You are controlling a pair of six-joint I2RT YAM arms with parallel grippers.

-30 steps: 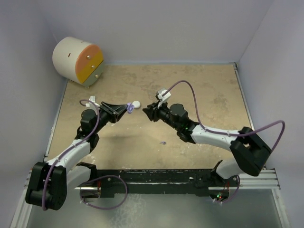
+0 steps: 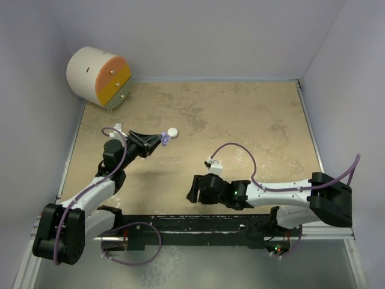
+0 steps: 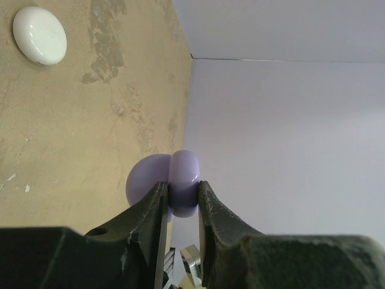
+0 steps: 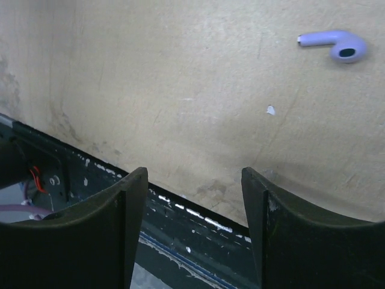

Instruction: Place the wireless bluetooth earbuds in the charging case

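My left gripper [image 2: 157, 137] is shut on an open purple earbud [image 3: 183, 180] case, held up off the table; a wider part of it shows behind the fingers in the left wrist view. A white rounded case [image 2: 172, 132] lies on the table just beyond it. My right gripper is low over the front of the table, fingers parted with nothing between them. A purple earbud [image 4: 343, 48] lies on the table off to the upper right in the right wrist view; the arm hides it in the top view.
A striped drum-shaped object [image 2: 84, 75] stands at the back left. The right and back of the table [image 2: 252, 114] are otherwise clear. Walls bound both sides, and a dark rail [image 2: 180, 223] runs along the front edge.
My right gripper has swung from mid-table toward the front and down, over where the loose earbud was visible. The left arm has stayed essentially still.
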